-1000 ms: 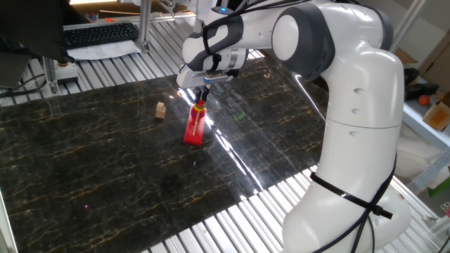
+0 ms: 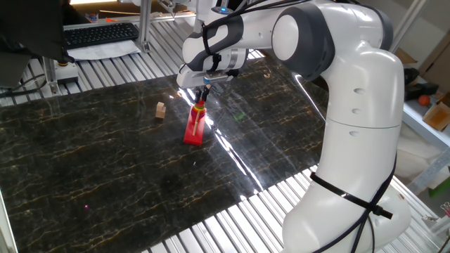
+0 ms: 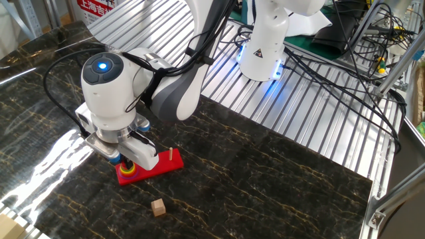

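Observation:
A red board (image 3: pixel 151 168) lies flat on the dark marbled table, with a bare wooden peg (image 3: pixel 170 154) standing toward one end. At its other end is a small stack of rings (image 3: pixel 127 171), yellow and red among the colours. My gripper (image 2: pixel 202 100) points down at that stack, its dark fingertips right at the top of it. In exterior view 2 the white hand covers most of the fingers. Whether they grip a ring or only touch the stack cannot be made out.
Beside the board sits a small wooden block (image 3: pixel 158 207), apart from it; exterior view 1 shows the same block (image 2: pixel 160 110). A keyboard (image 2: pixel 100 34) lies on the ribbed metal surface beyond. Much of the dark tabletop (image 2: pixel 91 176) is clear.

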